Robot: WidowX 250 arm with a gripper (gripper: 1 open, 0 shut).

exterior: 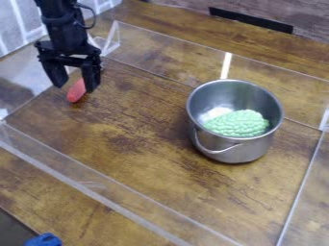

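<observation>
My black gripper [69, 65] hangs at the upper left, its fingers apart, just above a small red oblong object [76, 90] that lies on the wooden table near the clear side wall. Whether the fingers touch it I cannot tell. A steel pot [263, 104] stands at the right, with a green textured object [237, 124] inside it.
The wooden table [141, 154] is clear in the middle. Clear low walls run along its left, front, back and right. A blue object [42, 239] sits at the lower left corner, outside the walled area.
</observation>
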